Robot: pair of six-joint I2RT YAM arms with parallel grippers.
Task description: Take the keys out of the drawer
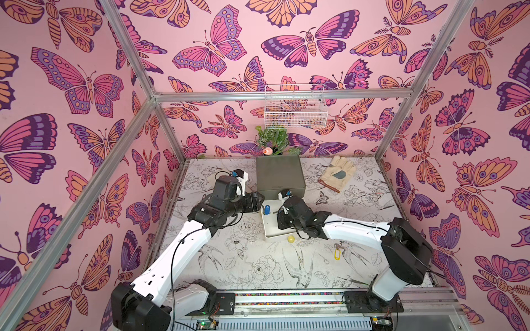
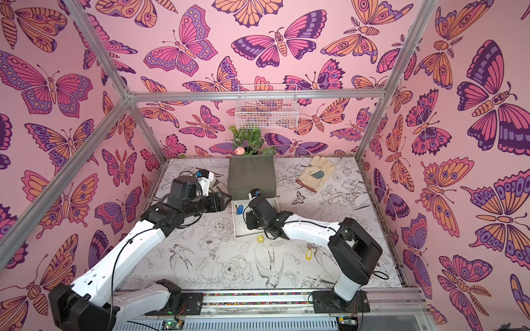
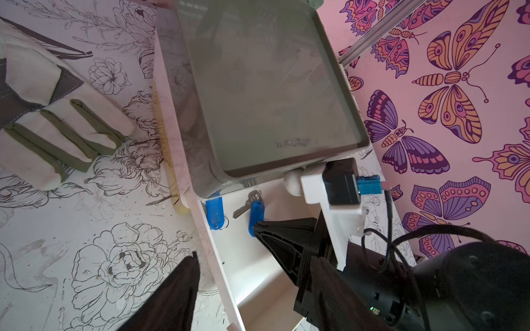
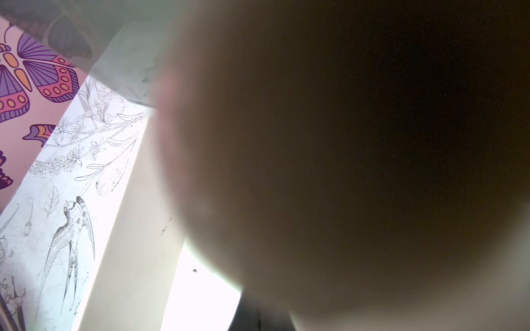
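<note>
Under the grey box (image 1: 280, 173), a pale drawer (image 1: 271, 225) is pulled out. In the left wrist view it holds two blue key tags (image 3: 214, 212) and a key (image 3: 241, 208). My right gripper reaches over it with black fingertips together at the right-hand tag; whether it grips that tag is unclear. My left gripper (image 1: 255, 201) hangs at the drawer's left, fingers apart and empty in its wrist view. The right wrist view is mostly blocked by a dark blur.
A work glove (image 1: 338, 173) lies right of the box, another at left. A plant (image 1: 276, 138) is behind the box. A yellow ball (image 1: 291, 238) and a yellow clip (image 1: 336, 253) lie on the front of the table, which is otherwise fairly clear.
</note>
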